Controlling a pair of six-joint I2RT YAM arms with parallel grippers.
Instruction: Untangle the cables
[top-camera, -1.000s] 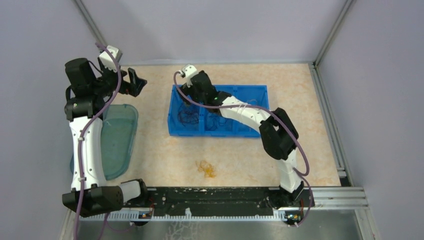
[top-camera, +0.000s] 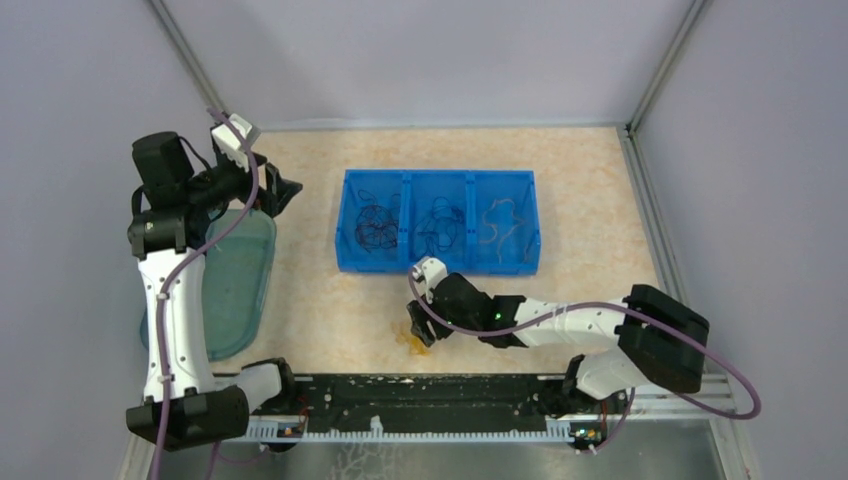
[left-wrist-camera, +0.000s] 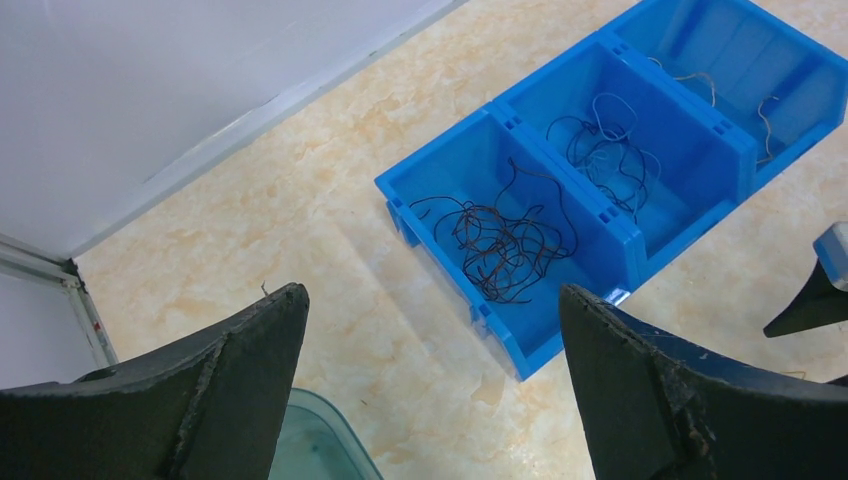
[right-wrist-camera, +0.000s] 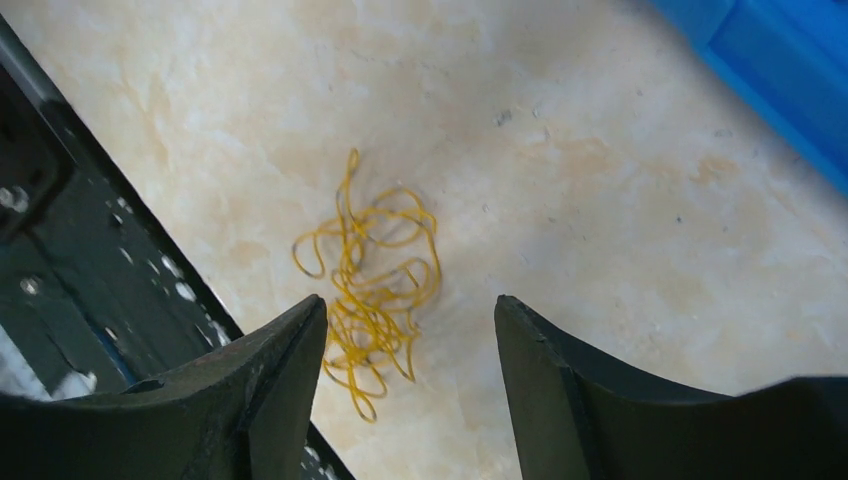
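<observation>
A tangle of yellow cable (right-wrist-camera: 365, 320) lies on the table below the blue bin. My right gripper (top-camera: 425, 325) hovers over it, fingers apart, with nothing seen held. My left gripper (top-camera: 280, 190) stands open above the table, left of the bin, empty. The three-compartment blue bin (top-camera: 403, 181) holds a dark cable tangle (left-wrist-camera: 500, 245) in its left compartment, bluish-grey cables (left-wrist-camera: 610, 150) in the middle, and light tan cables (top-camera: 500, 225) in the right one.
A translucent green tray (top-camera: 235, 300) sits at the left under my left arm. Bare tabletop (top-camera: 590, 170) shows behind and right of the bin. The dark front edge lies just beyond the yellow cable.
My right arm has swung from above the bin's left compartment down to the yellow cable near the front edge. My left gripper has shifted slightly right and down.
</observation>
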